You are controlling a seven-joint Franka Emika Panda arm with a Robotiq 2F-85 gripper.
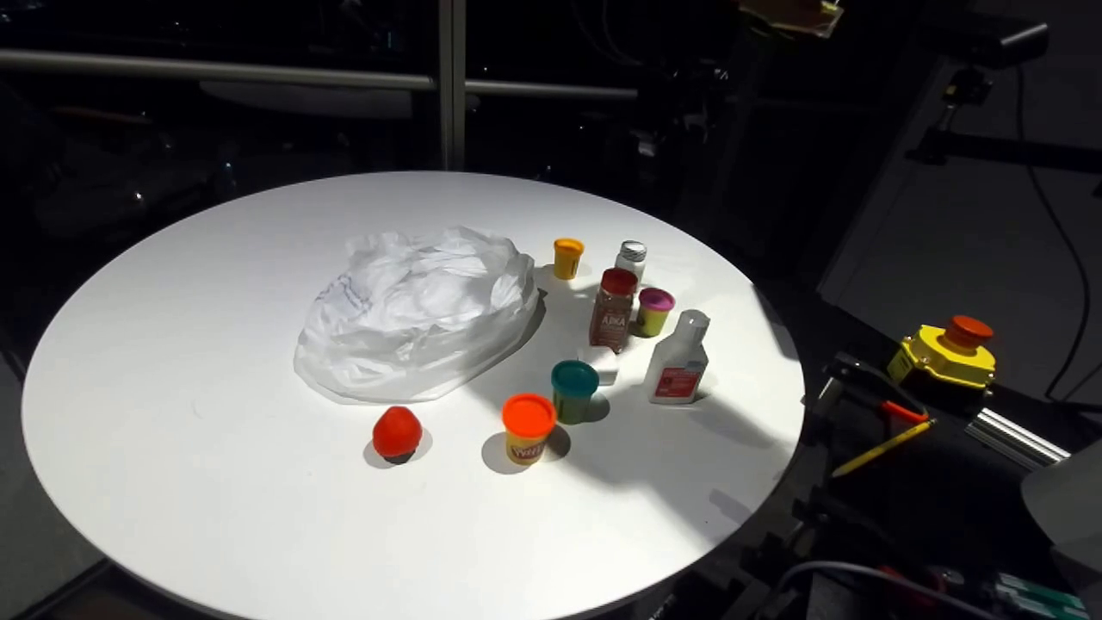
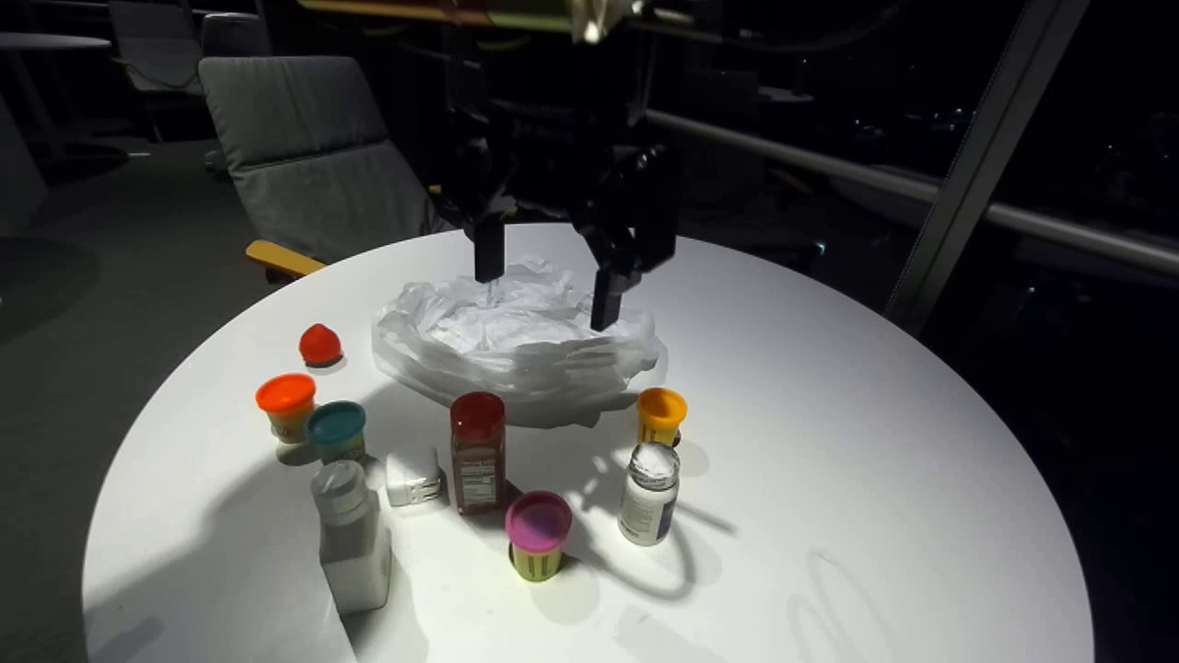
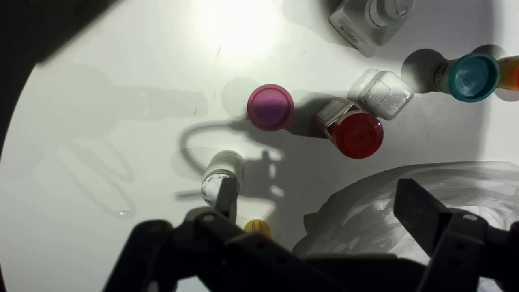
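My gripper [image 2: 547,282] hangs above the table with its two black fingers wide apart, and nothing is held between them. In exterior view 2 it appears in front of a crumpled white plastic bag [image 2: 519,376]; its exact height is hard to judge. From the wrist, one of the fingers [image 3: 421,214] overlaps the bag in view, while the other covers part of a white bottle with a pale cap [image 3: 224,168]. The yellow tub [image 3: 258,226] is partly hidden by the gripper. A red-lidded spice jar [image 1: 612,315] stands upright right of the bag.
Near the jar are a pink-lidded tub [image 1: 653,312], a white squeeze bottle [image 1: 678,362], a small white box [image 1: 599,363] and a teal-lidded tub [image 1: 573,393]. An orange-lidded tub [image 1: 528,429] and a red object [image 1: 397,432] sit nearer the front. The table's left side is clear.
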